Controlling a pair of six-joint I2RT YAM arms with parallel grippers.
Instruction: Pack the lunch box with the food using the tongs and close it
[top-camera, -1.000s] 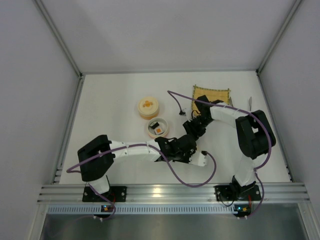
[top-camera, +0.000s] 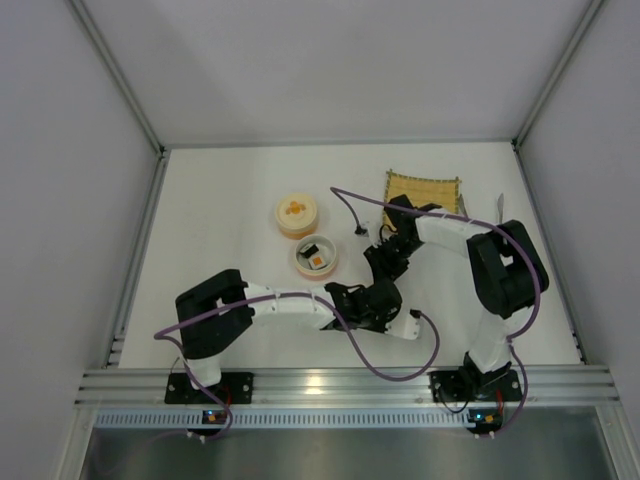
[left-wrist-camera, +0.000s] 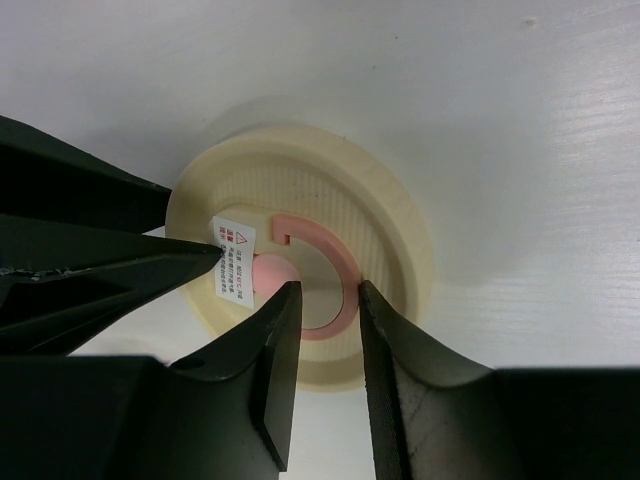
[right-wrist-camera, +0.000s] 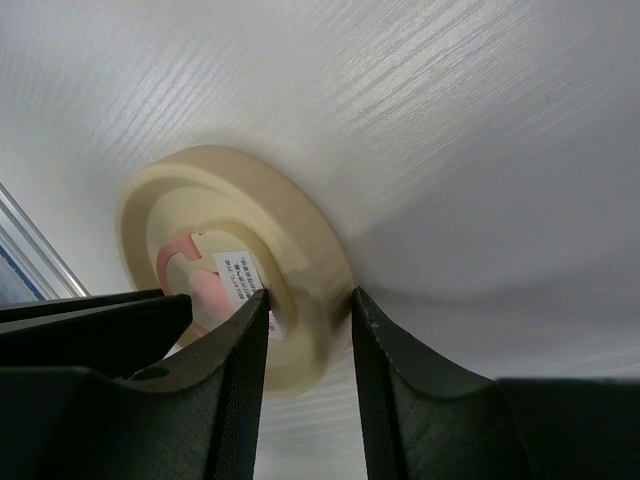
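A round cream lid-like piece (left-wrist-camera: 385, 215) with a white label, a pink knob and a curved pink strip shows in both wrist views. My left gripper is shut on it at its raised centre, the fingertips on either side of the pink strip. In the right wrist view my right gripper is shut on the same piece across its thick rim. From the top, the two arms mostly hide this piece. An open round box (top-camera: 334, 266) holding black and orange food pieces stands just left of the grippers. Behind it sits another cream container (top-camera: 297, 214) with an orange decoration on top.
A yellow mat (top-camera: 425, 192) lies at the back right, partly behind the right arm. Pale cutlery (top-camera: 500, 207) rests right of it. Open table (top-camera: 220, 210) extends across the left side. The arms almost meet near the middle.
My left arm has shifted slightly to the right over the last second. The right arm has barely moved. The box and the container stand where they were.
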